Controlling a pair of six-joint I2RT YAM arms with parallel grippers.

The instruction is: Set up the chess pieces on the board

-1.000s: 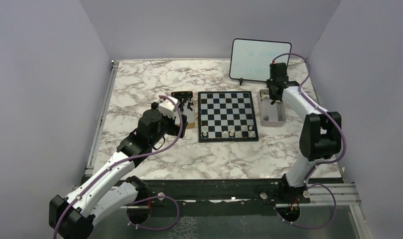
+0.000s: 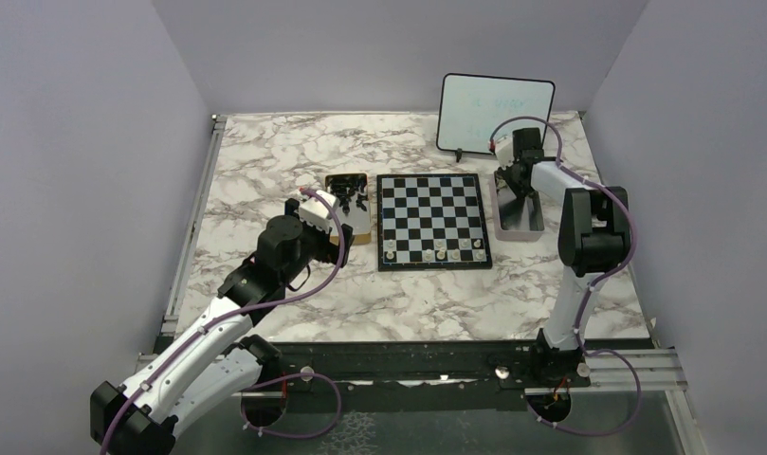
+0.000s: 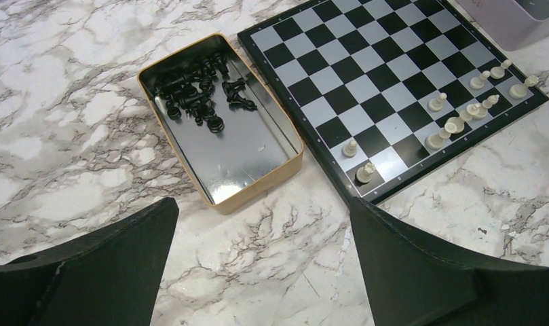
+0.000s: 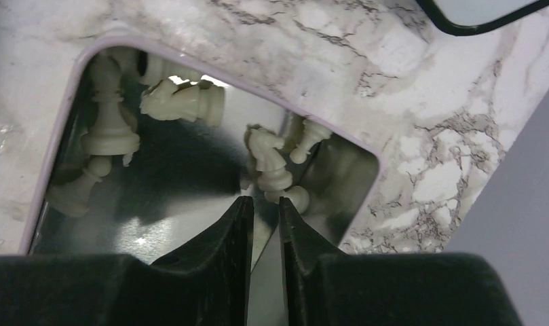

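The chessboard carries several white pieces along its near edge, among them a rook and a pawn at the corner. White pieces also lie in the lilac tray. In the right wrist view, my right gripper is over that tray, its fingers a narrow gap apart. Just past the fingertips lie a knight and a pawn; whether they touch cannot be told. My left gripper stands wide open and empty, near the yellow-rimmed tray of black pieces.
A whiteboard stands behind the lilac tray. Other white pieces, such as a tall one, crowd the tray's far left. Bare marble lies in front of the board.
My right arm has swung left and its gripper has shifted slightly over the lilac tray. The left arm has moved a little. Pieces on the board look unchanged.
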